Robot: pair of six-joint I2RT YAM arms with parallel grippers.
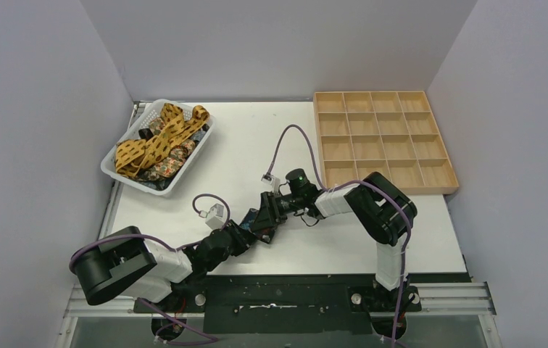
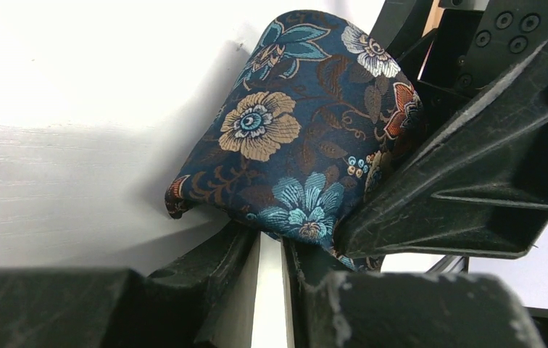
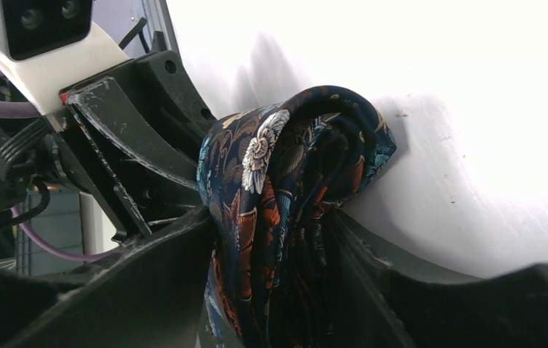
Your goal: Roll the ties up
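Note:
A dark blue floral tie, partly rolled, sits between both grippers near the front of the table. Seen from above, it shows only as a small patch. My left gripper comes from the left, shut on the tie's lower edge. From the right, my right gripper reaches down with its fingers on either side of the rolled tie. Cloth fills most of the space between them, and whether they press on it cannot be made out. Folded layers show at the roll's open end; its underside is hidden.
A white basket with yellow patterned and floral ties stands at the back left. An empty wooden compartment box takes up the back right. White table lies bare between them.

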